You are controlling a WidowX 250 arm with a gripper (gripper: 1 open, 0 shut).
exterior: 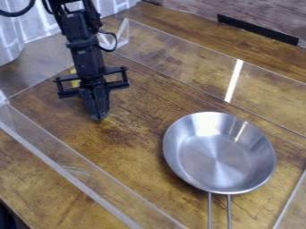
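My black gripper (98, 114) reaches down low over the wooden table at the upper left, its fingertips at or near the surface. It looks shut; I cannot see anything held between its fingers. A small yellow object (74, 73) is mostly hidden behind the arm, with only a bit showing at its left.
A steel pan (219, 148) with its handle toward the front lies at the right. Clear plastic walls border the work area. The middle of the wooden table (143, 98) is clear.
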